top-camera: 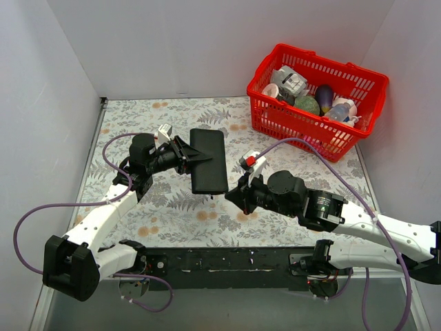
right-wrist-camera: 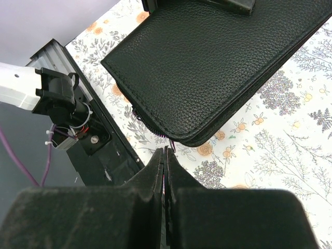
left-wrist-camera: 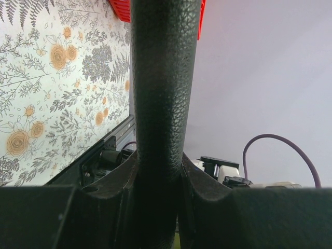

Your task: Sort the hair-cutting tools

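A black zip case (top-camera: 209, 172) is held up over the table by my left gripper (top-camera: 205, 158), which is shut on one side of it. In the left wrist view the case (left-wrist-camera: 162, 78) stands on edge between the two fingers. My right gripper (top-camera: 230, 196) is shut at the case's near lower corner. In the right wrist view a thin zipper pull (right-wrist-camera: 172, 145) hangs from the case's zipper edge, just above the tips of the right gripper. Whether the tips touch it I cannot tell. Nothing clearly shows between them. The case's contents are hidden.
At the back right a red basket (top-camera: 324, 123) holds several items, among them a purple eggplant (top-camera: 324, 98) and a clear bottle (top-camera: 337, 112). The flower-patterned tabletop (top-camera: 158, 214) is mostly bare around the arms. Purple cables loop beside both arms.
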